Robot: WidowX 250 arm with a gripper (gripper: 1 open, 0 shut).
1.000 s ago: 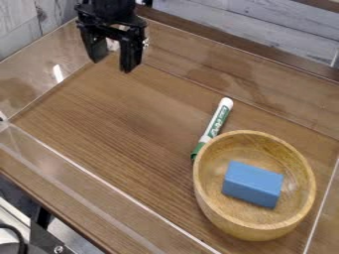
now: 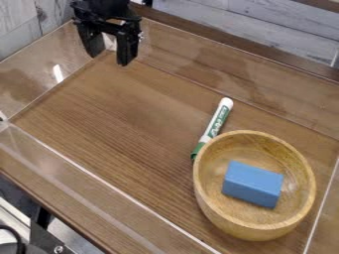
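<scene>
My black gripper (image 2: 109,42) hangs at the top left, above the back of the wooden tray, open, with nothing visible held in it. A wooden bowl (image 2: 212,203) at the lower right holds a blue block (image 2: 253,185). A green and white marker (image 2: 212,129) lies just behind the bowl, slanting away from it.
The wooden floor (image 2: 119,139) is clear across the middle and left. The tray's walls border it at the back and left. Dark cables show at the lower left corner, outside the tray.
My gripper has moved a little toward the back, up in the picture. The bowl, block and marker have not moved.
</scene>
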